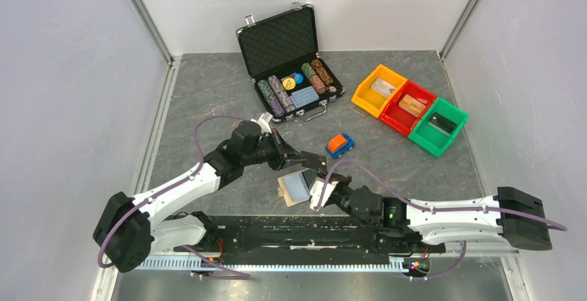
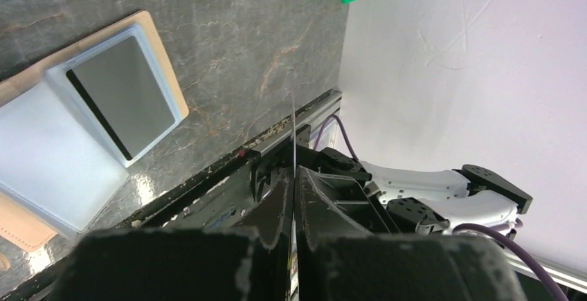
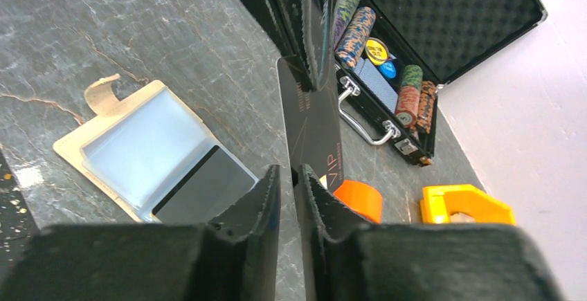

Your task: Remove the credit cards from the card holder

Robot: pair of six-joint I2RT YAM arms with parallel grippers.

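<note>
The card holder (image 1: pixel 296 187), tan with clear pockets, lies open on the table; another dark card (image 2: pixel 128 83) shows under one clear pocket. Above it, my left gripper is shut on a dark card (image 3: pixel 311 124) with gold print. That card appears edge-on in the left wrist view and broad in the right wrist view. My right gripper is part open at the card's far end, its fingertips close to the lower corner. One right finger overlaps the card there; whether they touch is unclear.
A blue and orange toy car (image 1: pixel 340 145) sits just beyond the grippers. At the back stands an open black case (image 1: pixel 280 45) of poker chips. Yellow, red and green bins (image 1: pixel 436 150) are at the right, each with an item. Table on the left is clear.
</note>
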